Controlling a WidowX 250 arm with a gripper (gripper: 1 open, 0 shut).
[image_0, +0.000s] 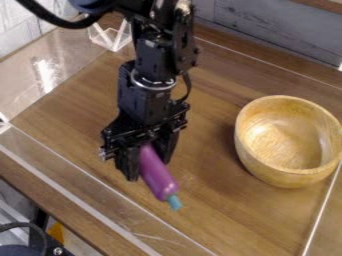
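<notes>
My black gripper (142, 152) reaches down over the middle-left of the wooden table, shut on a purple tube-like object (158, 176) with a teal tip. The tube slants down toward the front right, its tip low over or at the tabletop; whether it touches cannot be told.
A wooden bowl (286, 165) stands on the right of the table. A clear plastic piece (111, 32) is at the back left. The table's left front edge runs diagonally at lower left, with dark clutter beyond it. The middle back of the table is clear.
</notes>
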